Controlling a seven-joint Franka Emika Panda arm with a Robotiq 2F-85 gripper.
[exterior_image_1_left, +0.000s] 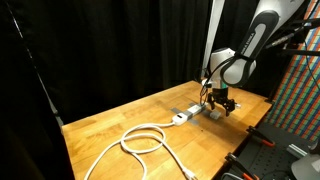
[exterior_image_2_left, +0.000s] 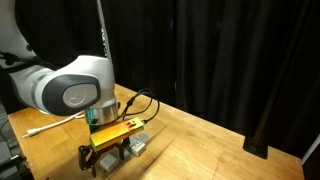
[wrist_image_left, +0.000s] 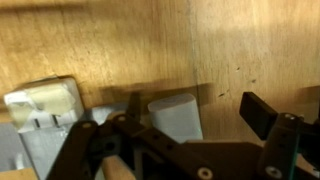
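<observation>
My gripper is open above the wooden table. Between its spread fingers, closer to the left one, lies a small pale grey block with a rounded end; its lower part is hidden by the gripper. Left of the fingers, a white-and-grey piece shows, apparently part of the power strip. From exterior view 1, the gripper hangs low at the right side of the table, with the pale block just below it. In exterior view 2 the gripper partly covers the pale pieces under it.
A white power strip lies left of the gripper, its white cord looping over the table's front left. The table's far left is bare. A black curtain stands behind.
</observation>
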